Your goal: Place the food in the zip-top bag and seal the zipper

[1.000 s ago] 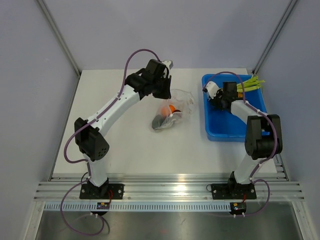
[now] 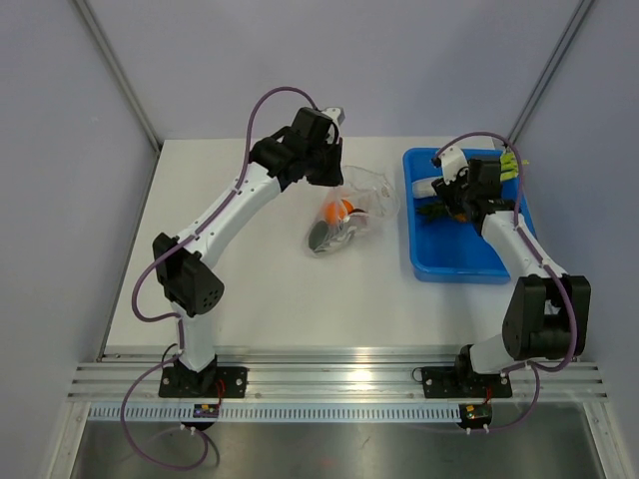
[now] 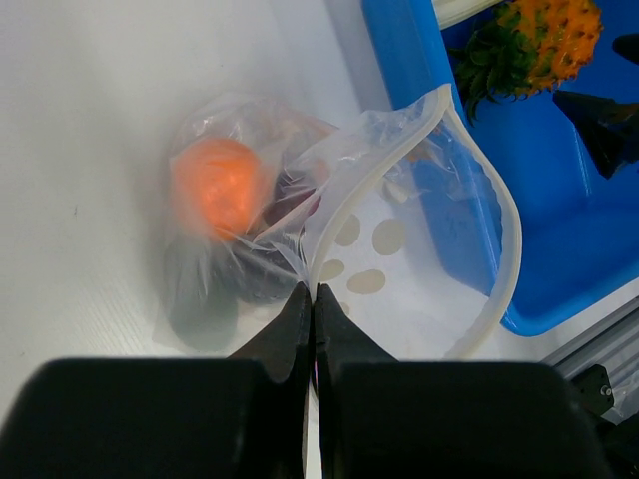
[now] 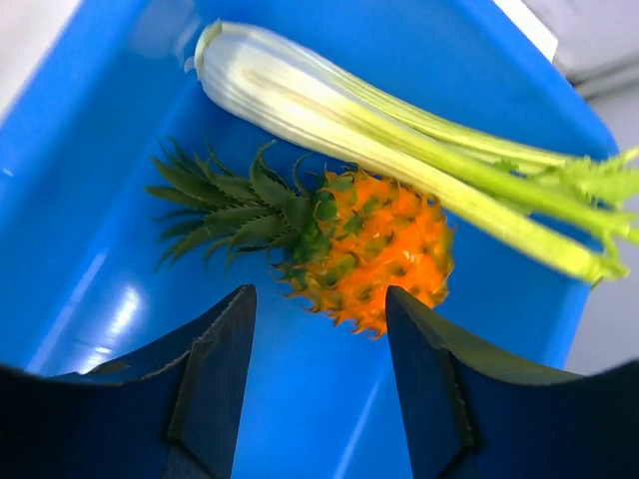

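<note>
A clear zip bag point(image 2: 359, 205) holding an orange item point(image 3: 220, 185) and darker items hangs or rests below my left gripper, which is shut on its rim in the left wrist view. In the blue bin, a pineapple-like food point(image 4: 364, 244) with spiky green leaves lies beside a celery bunch point(image 4: 339, 115). My right gripper is over them, open, its fingertips just short of the pineapple in the right wrist view, nothing between them.
The blue bin point(image 2: 459, 269) fills the right side of the white table. The table's left and front areas are clear.
My right arm moved rightward over the bin. The bag under my left gripper shifted and changed shape slightly.
</note>
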